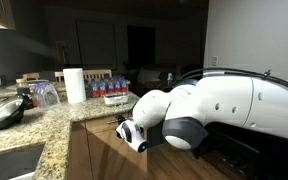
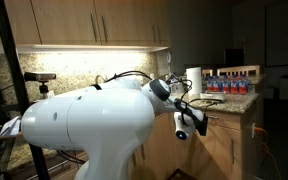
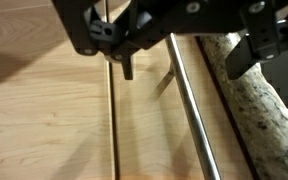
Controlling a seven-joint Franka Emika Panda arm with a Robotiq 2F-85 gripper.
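Observation:
A straight metal bar handle point(image 3: 192, 105) runs along a light wood drawer front in the wrist view. My gripper is open at the handle, one dark finger point(image 3: 126, 66) on each side of the bar, with gaps between fingers and bar. In exterior view 1 the gripper point(image 1: 120, 127) is small and dark against the wooden cabinet point(image 1: 81, 153), just below the counter edge. The other exterior view shows the wrist close to the drawer front point(image 2: 224, 121); the fingertips are hard to make out there.
The granite counter point(image 1: 56, 128) overhangs close beside the right finger. On it stand a paper towel roll point(image 1: 75, 85), several bottles point(image 1: 108, 87), a white rack point(image 1: 116, 99), and a pan point(image 1: 4, 112) near the sink. Open floor point(image 1: 171, 164) lies right of the cabinet.

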